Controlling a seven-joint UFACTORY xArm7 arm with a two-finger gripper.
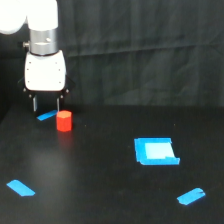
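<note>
A small red block (64, 121) stands on the black table at the left. Just above and slightly left of it is my gripper (46, 104), pointing down from the white arm. Its two dark fingers are spread apart, and nothing shows between them. Toward the right lies a white square (158, 151) edged with blue tape (140, 148). The block and the square are well apart.
Blue tape strips lie flat on the table: one (47, 115) below the gripper, one (20, 188) at front left, one (191, 196) at front right. Bare table (100, 160) fills the middle. A dark curtain (140, 50) hangs behind.
</note>
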